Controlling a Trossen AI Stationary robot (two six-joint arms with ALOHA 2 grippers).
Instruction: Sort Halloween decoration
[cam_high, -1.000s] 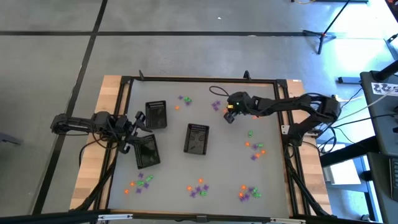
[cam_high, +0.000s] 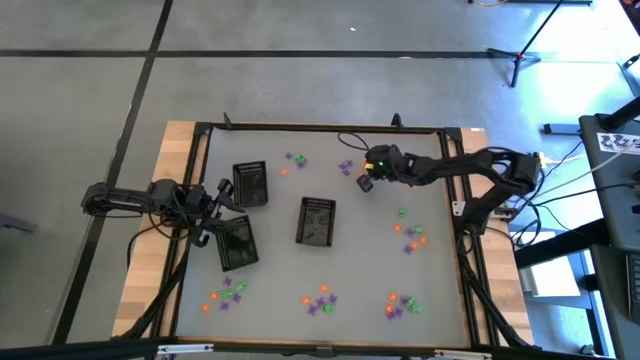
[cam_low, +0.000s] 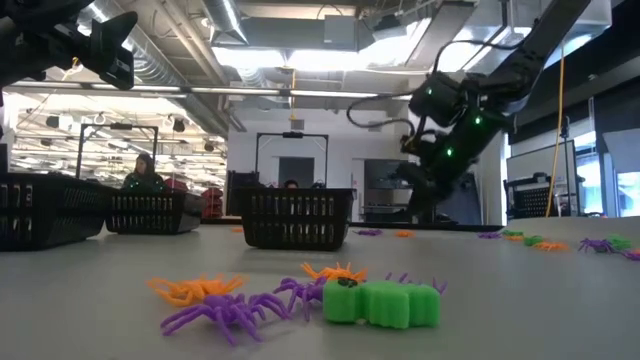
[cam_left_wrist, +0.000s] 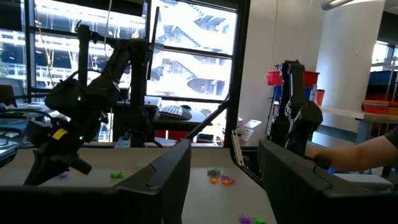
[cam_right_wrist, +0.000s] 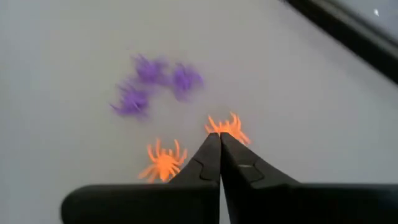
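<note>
Two orange spiders, the nearer one (cam_right_wrist: 164, 165) and another (cam_right_wrist: 227, 129) partly hidden behind my fingertips, lie on the table in the right wrist view. My right gripper is shut with nothing between its fingers, above the table. Beyond the orange pair, several purple spiders (cam_right_wrist: 149, 70) sit close together. My left gripper stands open and empty near the left edge of the table. Three black baskets, an upper one (cam_high: 250, 184), a lower one (cam_high: 237, 243) and a middle one (cam_high: 316, 221), stand on the left and centre.
Clusters of orange, purple and green decorations lie at the front left (cam_high: 226, 294), front middle (cam_high: 321, 301), front right (cam_high: 403, 306) and right side (cam_high: 409, 236). A dark frame (cam_high: 330, 127) borders the table.
The left arm has not moved.
</note>
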